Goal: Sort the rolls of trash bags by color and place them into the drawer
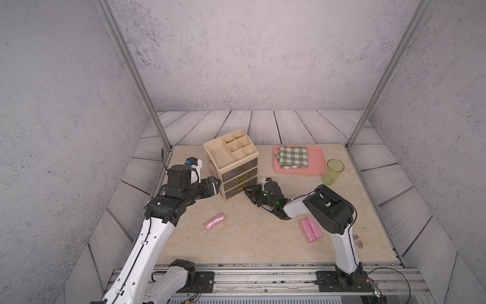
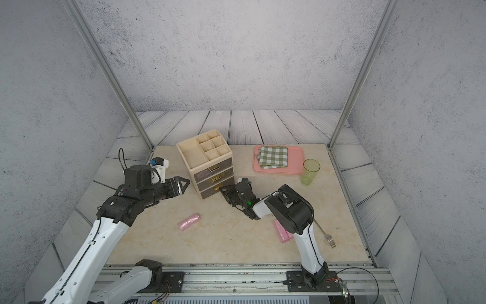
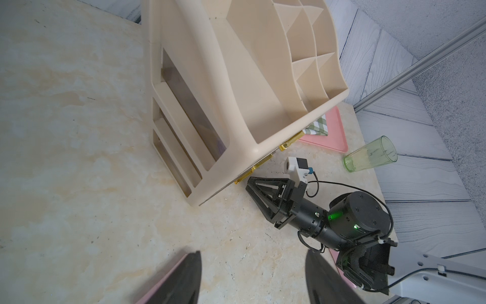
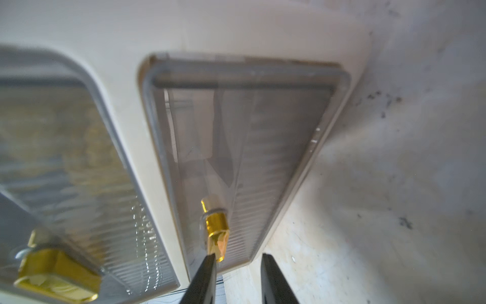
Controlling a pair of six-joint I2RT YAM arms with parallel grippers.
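Note:
The cream drawer cabinet (image 1: 217,172) has three drawers, all shut, with gold handles. My right gripper is low at its front; in the right wrist view its fingers are part open just before the bottom drawer's gold handle (image 4: 217,233), nothing visible between them. My left gripper hangs beside the cabinet's left side, fingers apart and empty. A pink roll (image 1: 214,221) lies front left on the table; more pink rolls (image 1: 310,228) lie right, partly under the right arm in the top right view.
A pink tray (image 1: 316,162) with a checked cloth (image 1: 291,156) sits at the back right, a green glass (image 1: 332,173) beside it. A fork (image 2: 329,239) lies at the right. The front middle of the table is mostly clear.

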